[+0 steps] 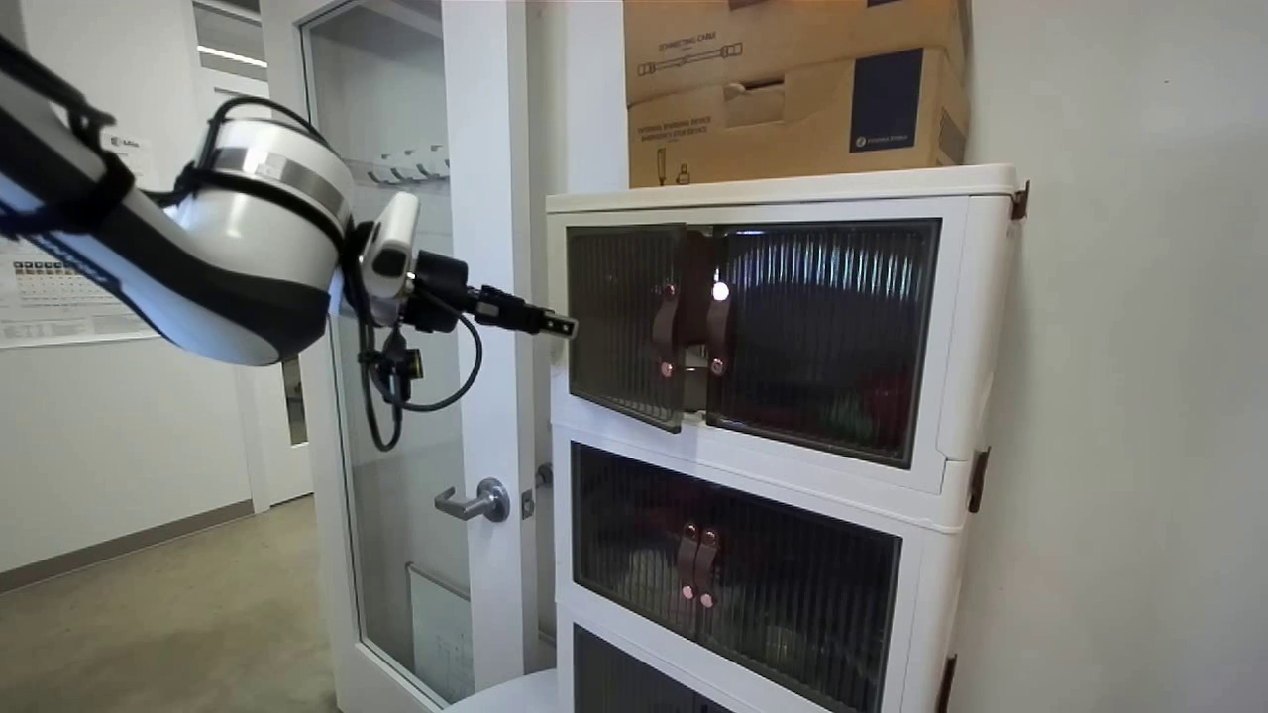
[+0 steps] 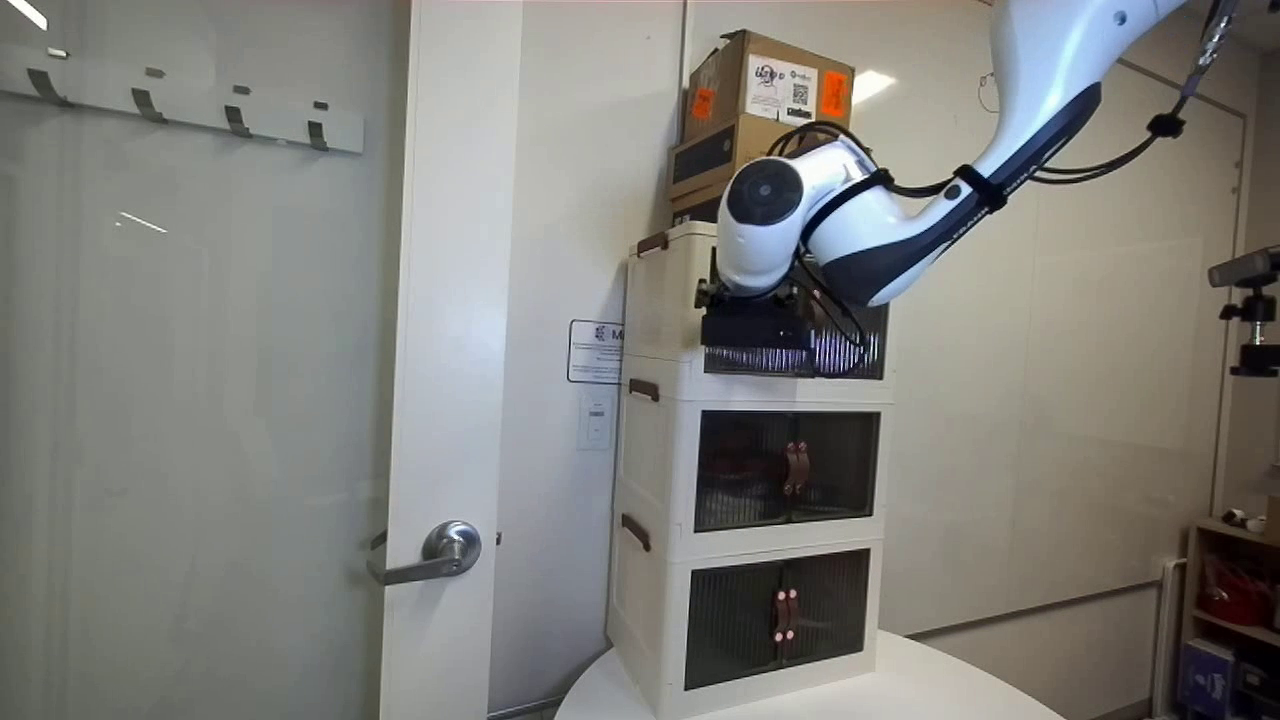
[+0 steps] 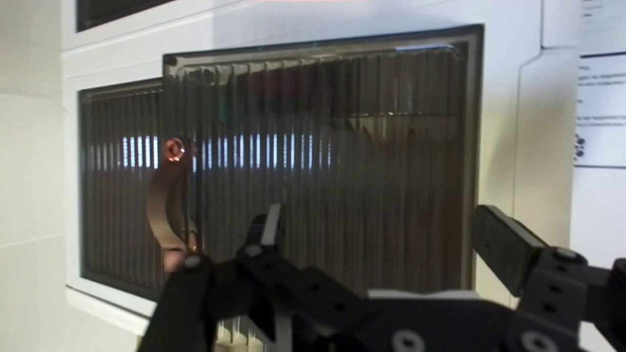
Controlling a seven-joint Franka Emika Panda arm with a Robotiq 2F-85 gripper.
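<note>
The white cabinet's top unit has two dark ribbed doors with brown strap handles. Its left door stands slightly ajar, free edge outward; the right door looks closed. My gripper hovers in front of the left door's outer side, away from its handle. In the wrist view, the view is turned over, and the gripper is open, its fingers wide apart with nothing between them. The ajar door fills the middle, with its handle to the left. In exterior view 2, the arm hides the gripper.
Cardboard boxes rest on top of the cabinet. Lower units with closed doors sit beneath, all on a white round table. A glass room door with a lever handle stands left of the cabinet. Open space lies before the cabinet.
</note>
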